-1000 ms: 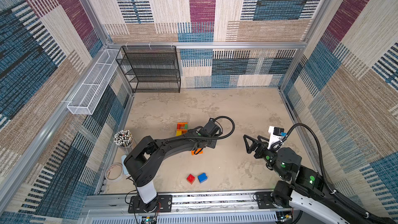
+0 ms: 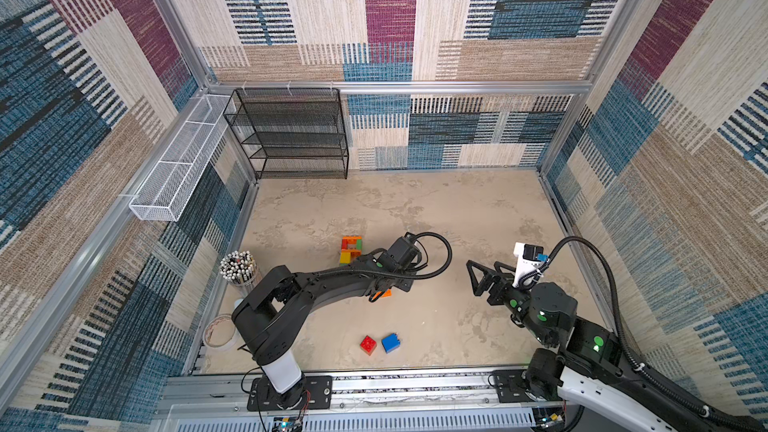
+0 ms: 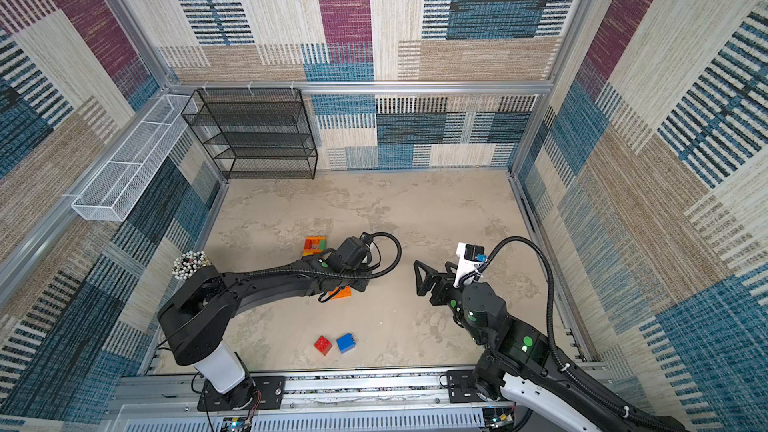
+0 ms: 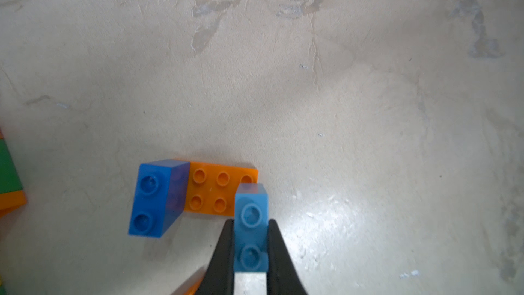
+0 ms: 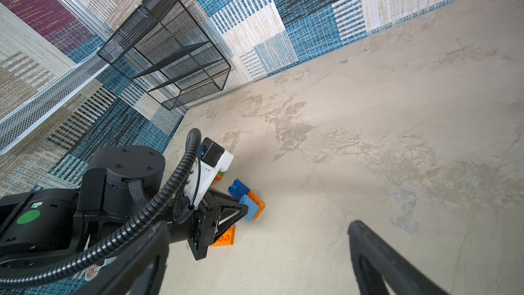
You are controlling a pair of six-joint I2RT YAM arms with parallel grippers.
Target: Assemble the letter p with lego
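Note:
An orange brick (image 4: 211,185) lies on the table with a tall dark blue brick (image 4: 147,199) standing at its left end. Over its right end is a light blue brick (image 4: 251,229); whether it touches the orange studs I cannot tell. My left gripper is shut on this light blue brick, its fingers against both sides. In the right wrist view the light blue brick (image 5: 249,206) stands beside the dark blue brick (image 5: 238,189). To the right, my right gripper (image 2: 485,278) hangs open, with nothing between its fingers.
A second orange brick (image 5: 225,237) lies near the left gripper. Red (image 2: 368,345) and blue (image 2: 390,342) bricks lie at the front. A coloured brick assembly (image 2: 350,246) sits behind the left arm. The table's right and back areas are clear.
My left gripper has shifted slightly toward the front of the table. The right arm has moved only a touch to the left.

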